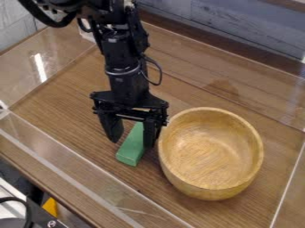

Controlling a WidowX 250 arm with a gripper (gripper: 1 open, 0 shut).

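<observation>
The black gripper (131, 134) hangs low over the wooden table, its two fingers apart and pointing down, the right one over the upper end of a green block (134, 153). The block lies on the table just left of a large tan bowl (210, 174). Whether the fingertips touch the block cannot be told.
The table (66, 116) has free room at the left and at the back right. A pale wall or edge runs along the back. A dark cable and a small yellow item show at the bottom left.
</observation>
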